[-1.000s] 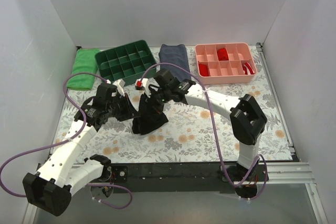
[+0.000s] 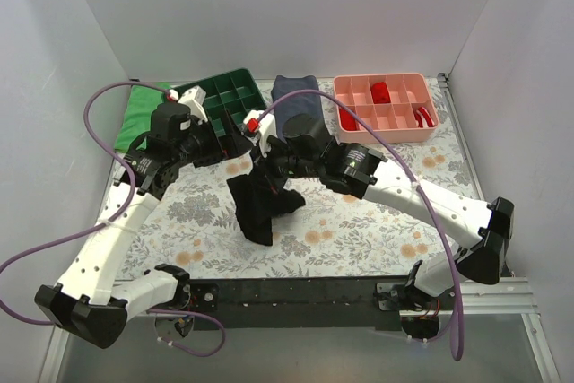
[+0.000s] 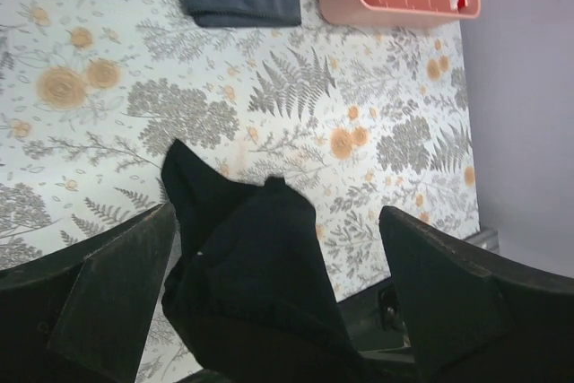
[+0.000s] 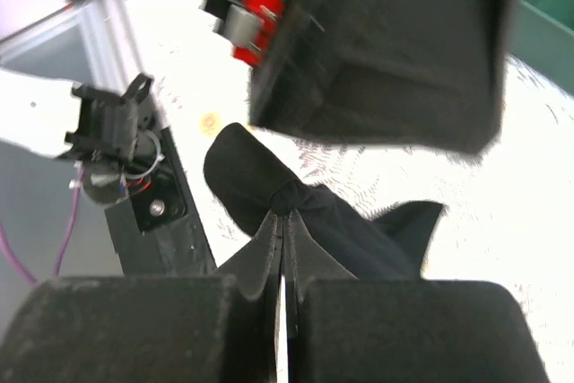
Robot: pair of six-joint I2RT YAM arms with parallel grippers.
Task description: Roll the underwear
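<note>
Black underwear [image 2: 262, 213] hangs crumpled from my right gripper's fingertips above the patterned mat near the middle; in the left wrist view [image 3: 251, 275] a flap reaches toward the upper left. My left gripper [image 2: 233, 134] is raised over it with its fingers wide apart and no cloth between them [image 3: 278, 248]. My right gripper [image 2: 265, 168] is also above the underwear, its fingertips closed together [image 4: 285, 220]; the underwear shows behind them, and some is pinched there.
A green divided box [image 2: 229, 82], a folded dark cloth [image 2: 296, 96], a green cloth [image 2: 134, 118] and a pink divided box [image 2: 404, 132] line the back. The mat is clear at right and front left.
Both arms have risen, the left toward the back and the right nearer the camera. The underwear's lower part now reaches farther toward the front edge and right.
</note>
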